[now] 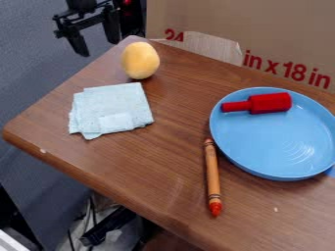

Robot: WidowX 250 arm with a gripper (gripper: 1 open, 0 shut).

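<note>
My black gripper [94,37] hangs at the top left, above the table's far left edge, its two fingers apart with nothing visible between them. To its right and a little lower, a yellow rounded object [140,60] stands on the wooden table [157,167]. A folded pale blue cloth [110,109] lies on the left part of the table. On the right, a red cylinder with a thinner handle [262,103] rests in a blue plate [275,147]. An orange crayon [213,176] lies left of the plate.
A cardboard box [242,34] stands along the back behind the table. The table's centre and front left are bare. Its left edge drops to a dark gap with cables below.
</note>
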